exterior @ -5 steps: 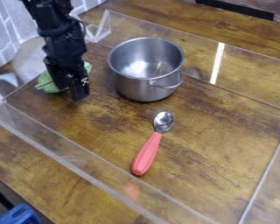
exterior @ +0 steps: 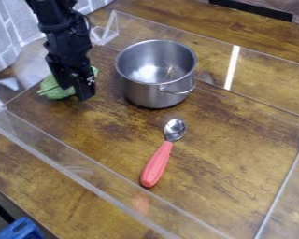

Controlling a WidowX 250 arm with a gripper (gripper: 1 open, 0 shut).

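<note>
My black gripper [exterior: 78, 80] is low at the left, beside a green object [exterior: 52, 88] that lies on the wooden table and is partly hidden behind it. I cannot tell whether the fingers are open or shut. A steel pot [exterior: 156, 79] stands just right of the gripper. A spoon with a pink handle [exterior: 157, 162] lies in front of the pot, its steel bowl toward the back.
Clear walls [exterior: 40, 149] run around the work area on the wooden table [exterior: 234, 154]. The right half and the front middle are mostly free. A blue object [exterior: 18, 230] is at the bottom left corner.
My gripper has shifted very slightly around the green object. The pot and spoon have not moved.
</note>
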